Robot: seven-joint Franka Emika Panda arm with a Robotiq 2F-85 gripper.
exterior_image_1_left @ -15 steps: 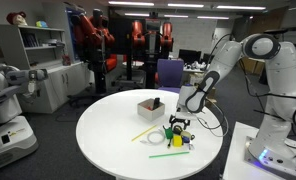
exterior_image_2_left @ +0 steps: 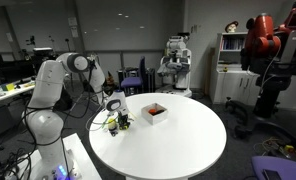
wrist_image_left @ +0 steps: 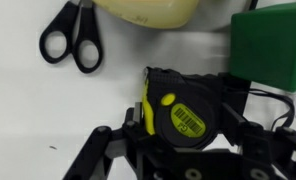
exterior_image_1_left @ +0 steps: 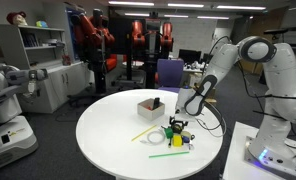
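Note:
A black tape measure [wrist_image_left: 185,115] with a yellow label and a yellow button lies between the fingers of my gripper in the wrist view, and the fingers are shut on it. In exterior view 1, the gripper [exterior_image_1_left: 178,124] is low over the cluster of small items on the right of the white table; there the tape measure is too small to make out. The gripper's own body hides the lower part of the tape measure.
Close by are a green block [wrist_image_left: 270,45], a yellow rounded object [wrist_image_left: 153,10] and black-handled scissors [wrist_image_left: 73,35]. An open box [exterior_image_1_left: 151,107] stands farther back on the table [exterior_image_1_left: 108,130]. The table's left side is clear.
The arm has come down a little toward the cluster of items over the last second. The other things on the table look unmoved.

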